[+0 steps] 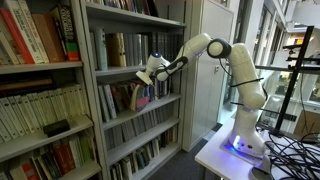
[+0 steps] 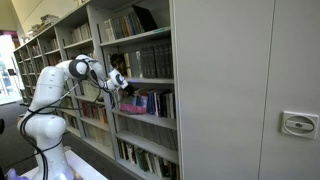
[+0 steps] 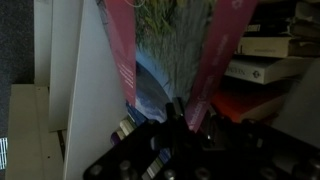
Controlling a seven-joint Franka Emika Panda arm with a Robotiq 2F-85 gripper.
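A book with a pink-red border and a landscape picture on its cover fills the upper middle of the wrist view. My gripper is shut on its near edge; the dark fingers are hard to make out. In exterior view 1 the gripper is at the bookcase, level with a middle shelf, with the book partly visible below it. Exterior view 2 shows the gripper at the same shelf opening, beside reddish and blue book covers. How far the book sits inside the shelf I cannot tell.
Other books lie stacked close to the right of the held one. A pale shelf panel runs along its left. Rows of books fill the neighbouring bookcase. A white table stands by the arm's base.
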